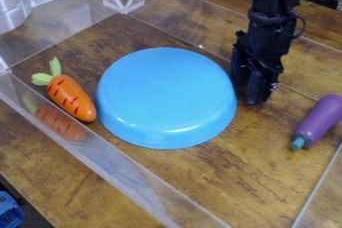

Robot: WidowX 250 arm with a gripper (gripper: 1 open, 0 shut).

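Observation:
My black gripper (253,80) is low over the wooden table, right at the right edge of an upturned blue bowl or plate (163,96); whether it touches it or holds anything, I cannot tell, and its fingertips are dark and hard to make out. An orange toy carrot (71,96) with a green top lies at the left. A purple toy eggplant (315,123) lies to the right of the gripper.
Clear plastic walls run around the wooden work surface (201,182), along the left, lower left and right. The front middle and the area behind the blue object are bare wood.

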